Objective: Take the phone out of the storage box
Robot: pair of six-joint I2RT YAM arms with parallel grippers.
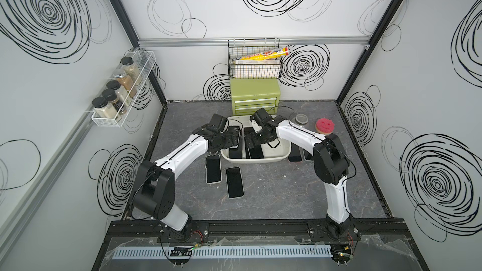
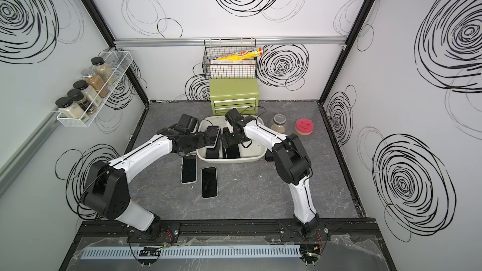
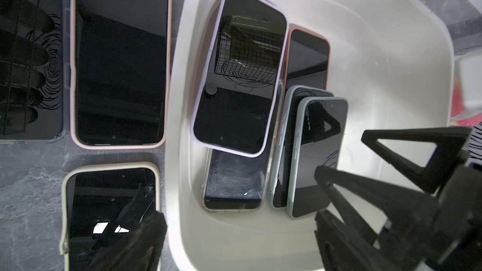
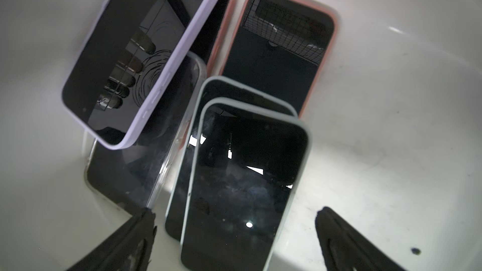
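The white storage box point(image 3: 396, 45) holds several phones: a lilac-cased phone point(image 3: 240, 70) lying on a clear-cased phone point(image 3: 233, 180), two mint-cased phones point(image 3: 316, 155) overlapping, and pink-cased phones point(image 4: 276, 50) behind. My left gripper is open over the box's left rim, with nothing between its fingers. My right gripper is open inside the box above the mint-cased pair, its fingers either side of the front phone, holding nothing.
Phones point(image 1: 235, 182) lie on the grey table outside the box, left, front and right. A green drawer cabinet point(image 1: 255, 90) stands behind, a red sponge point(image 1: 324, 125) and a jar point(image 2: 278, 123) at the right. The front corners are clear.
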